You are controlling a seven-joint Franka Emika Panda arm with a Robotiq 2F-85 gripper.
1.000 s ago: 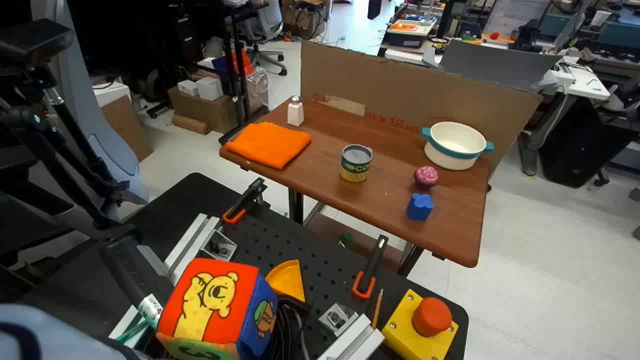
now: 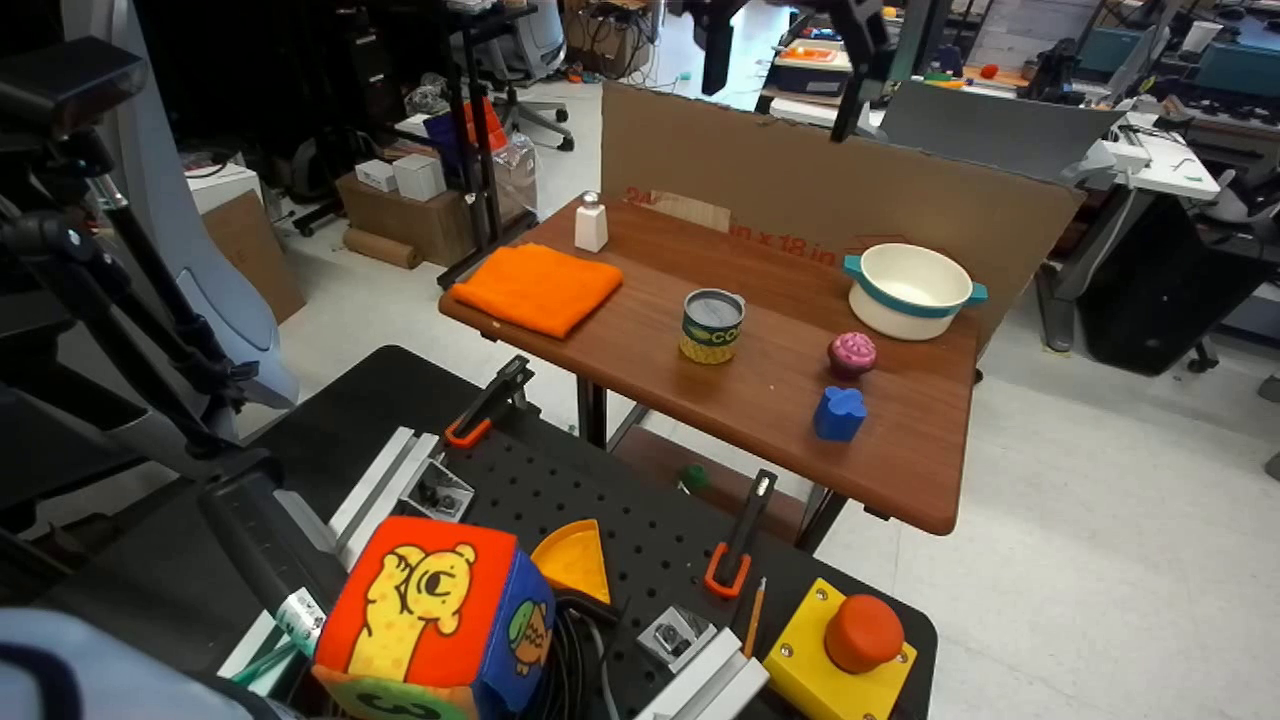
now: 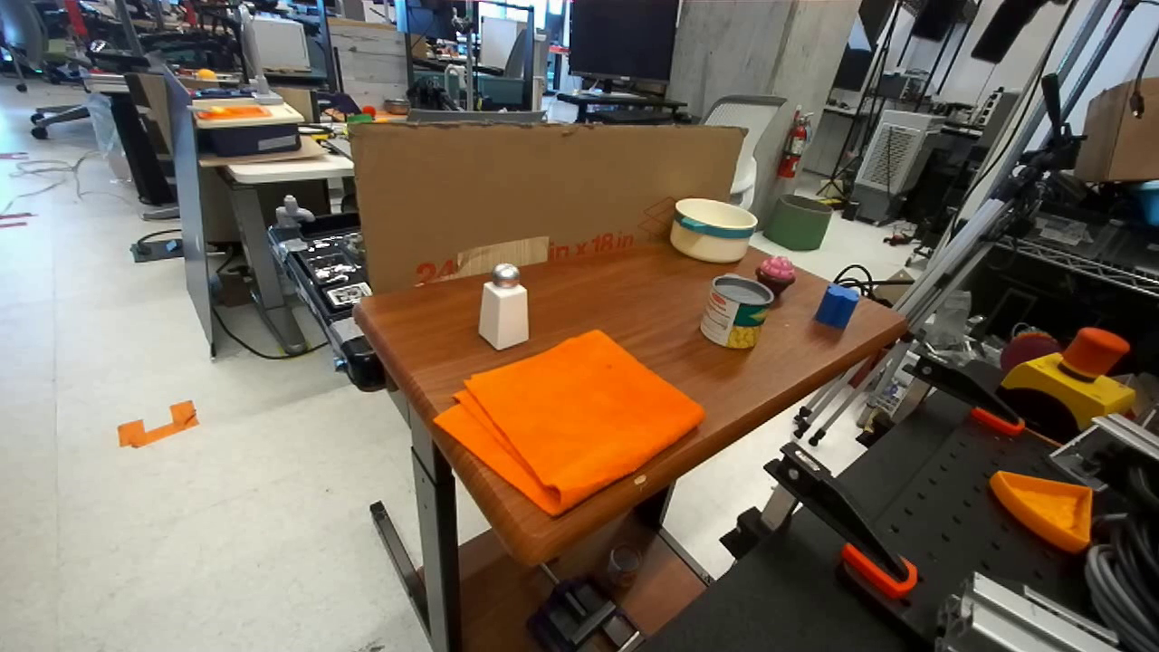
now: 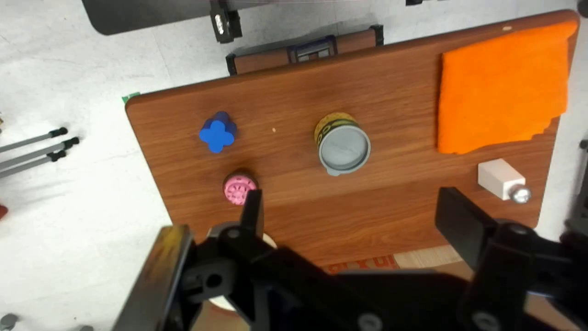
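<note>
High above the wooden table [image 2: 768,306], my gripper [image 2: 780,114] hangs with its fingers wide apart and nothing between them. From the wrist view, the open gripper looks down on a corn can [image 4: 345,148] with a grey lid. To the can's left are a blue flower-shaped block [image 4: 217,132] and a pink-topped cupcake [image 4: 239,187]. A folded orange cloth [image 4: 501,88] and a white shaker [image 4: 500,179] with a silver cap lie to its right. A cream pot [image 2: 914,288] with teal handles stands at the far right corner, mostly hidden by the gripper in the wrist view.
Upright cardboard [image 3: 543,190] lines the table's back edge. A black pegboard bench [image 2: 624,504] with clamps, a soft picture cube [image 2: 420,606] and a yellow box with a red button [image 2: 840,648] stands in front. The table between cloth and can is clear.
My gripper has come down into exterior view 1 at the top, where only a dark tip showed before. The objects on the table have not moved.
</note>
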